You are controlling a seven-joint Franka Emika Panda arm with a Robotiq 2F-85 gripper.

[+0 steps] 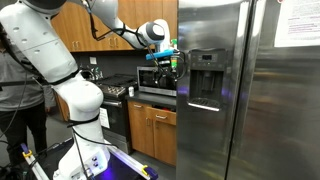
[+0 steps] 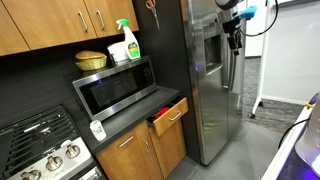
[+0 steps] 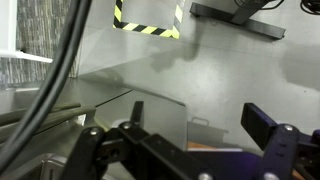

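Note:
My gripper is high up, pointing down, its two dark fingers [image 3: 262, 124] set wide apart with grey floor and an orange-brown wooden edge in view between them. In the first exterior view the gripper [image 1: 180, 66] hangs in front of the microwave, just left of the steel refrigerator [image 1: 204, 135] and close to its dispenser panel. From the second exterior view, the gripper [image 2: 236, 48] is beside the refrigerator front [image 2: 211, 115]. A wooden drawer [image 2: 171, 119] under the counter stands pulled out, with something red partly visible inside.
On the counter are a microwave [image 2: 118, 91] and a white container [image 2: 97, 130]. A spray bottle [image 2: 131, 43] and a basket [image 2: 91, 60] sit on top of the microwave. A stove [image 2: 45, 150] adjoins the counter. Open floor [image 3: 235, 75] lies below the gripper.

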